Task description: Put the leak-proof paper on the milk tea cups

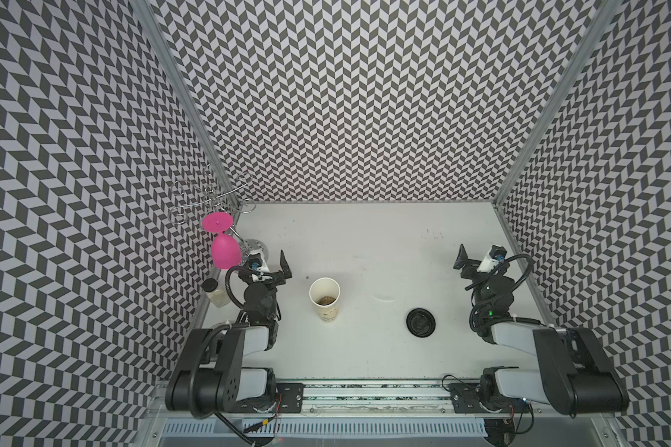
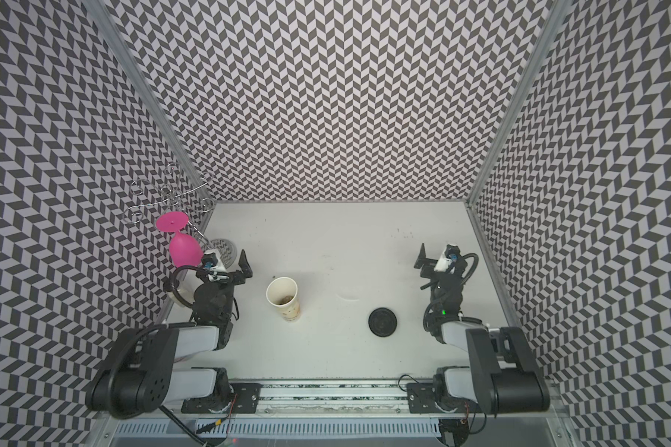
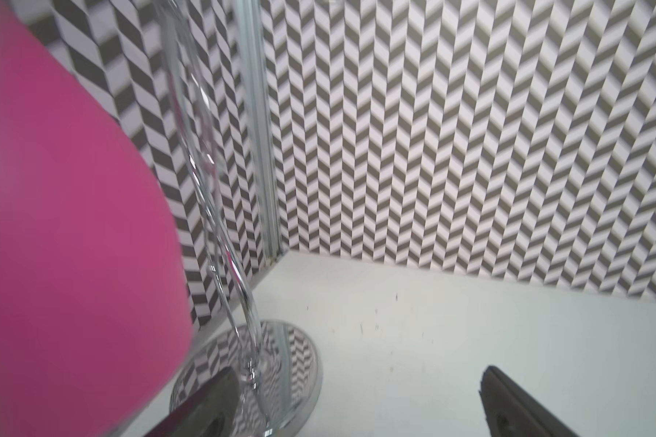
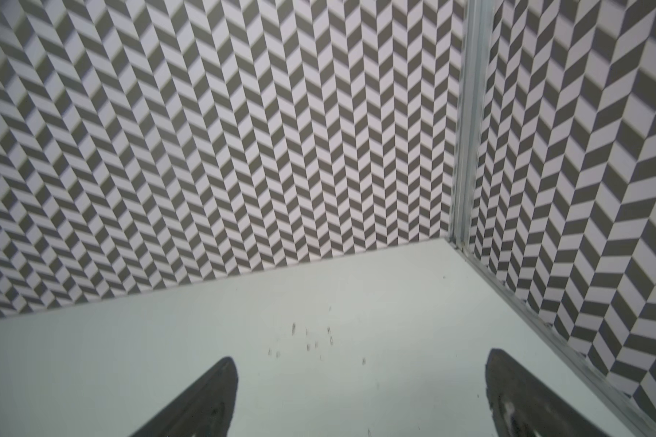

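Observation:
A paper cup [image 1: 325, 292] stands upright and uncovered left of the table's middle, something brownish at its bottom. The black round lid [image 1: 421, 322] lies flat to its right. Left of the cup, my left gripper is open, its fingers [image 3: 504, 404] wide apart and empty. My right gripper is open too, with nothing between its fingers; it stands beyond the lid, near the right wall. No sheet of leak proof paper can be made out for certain; only a faint pale curved mark [image 2: 348, 298] shows between cup and lid.
At the left wall a wire rack [image 3: 229, 247] carries a pink cup [image 1: 224, 251], close beside my left gripper. A dark-capped jar [image 1: 217, 294] stands left of that arm. The table's back half [image 1: 365, 238] is clear except for the wire rack at the left.

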